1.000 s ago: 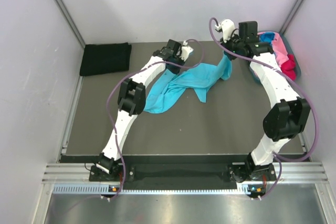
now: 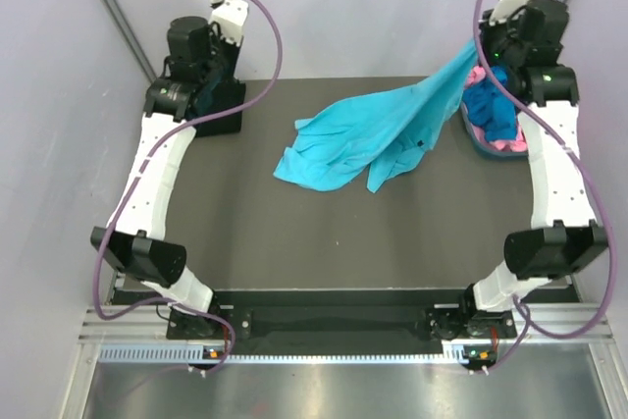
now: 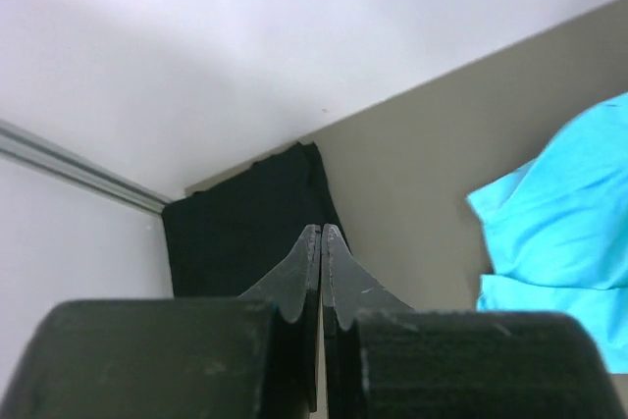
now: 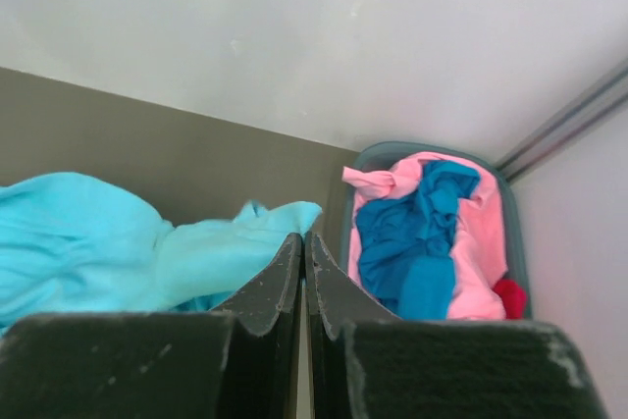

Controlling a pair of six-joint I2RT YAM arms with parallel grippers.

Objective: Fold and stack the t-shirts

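Note:
A turquoise t-shirt [image 2: 343,144] [image 4: 108,252] lies crumpled across the middle of the table, one end lifted toward the upper right, where my right gripper [image 2: 489,31] is shut on it, the cloth rising to its fingertips. My left gripper [image 2: 226,31] is high at the back left, shut, with nothing showing between its fingers; part of the turquoise shirt shows to its right in the left wrist view.
A black folded cloth [image 3: 240,223] lies at the back left, under my left arm. A grey bin [image 4: 518,242] at the back right holds pink, blue and red garments. The front of the table [image 2: 334,242] is clear.
My left gripper has risen away from the shirt to the back left, leaving it lying. My right gripper has moved up and rightward, drawing the shirt's end with it.

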